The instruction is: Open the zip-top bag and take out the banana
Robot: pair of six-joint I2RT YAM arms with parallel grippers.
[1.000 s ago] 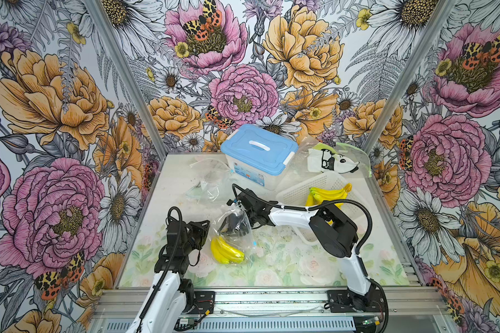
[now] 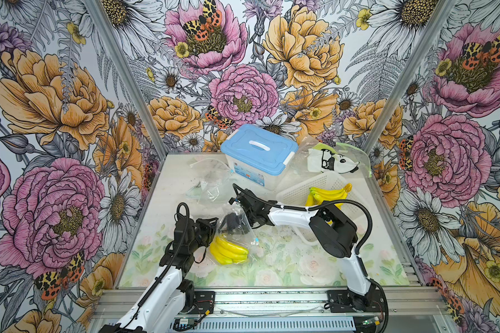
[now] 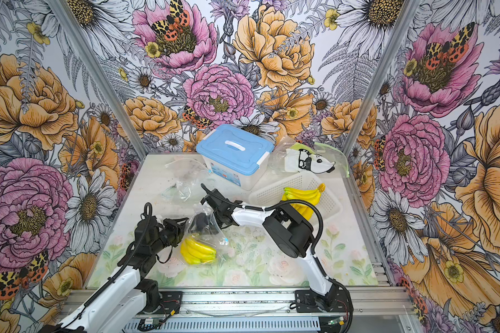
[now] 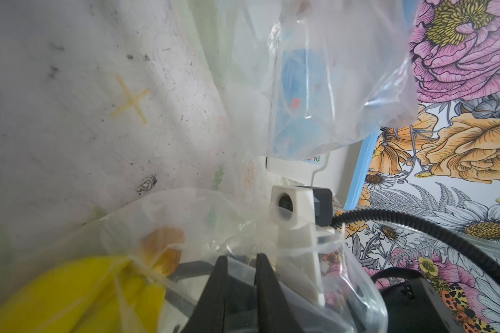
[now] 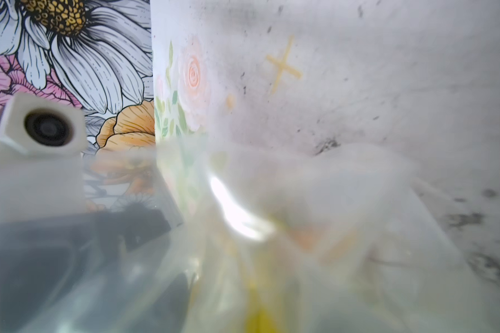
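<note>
A clear zip top bag [image 2: 250, 244] with a yellow banana bunch [image 2: 227, 252] in its lower part hangs between my two arms, over the table's front half. At its left edge my left gripper [image 2: 215, 226] is shut on the film; in the left wrist view its dark fingers [image 4: 216, 299] stand close together amid the plastic, banana to their left. My right gripper [image 2: 236, 222] is at the bag's upper part, open, its dark fingers seen through the film, apparently inside the mouth. Hazy plastic [image 5: 372, 183] covers much of the right wrist view and hides those fingertips.
Behind stands a box with a blue lid [image 2: 261, 148]. Right of it are a white basket [image 2: 294, 191] with more bananas [image 2: 329, 195] and a panda bag [image 2: 333, 161]. Another clear bag [image 2: 211, 180] lies at back left. Front right table is free.
My left gripper has come right to the bag's edge and closed on the film. The bananas swung slightly with the bag.
</note>
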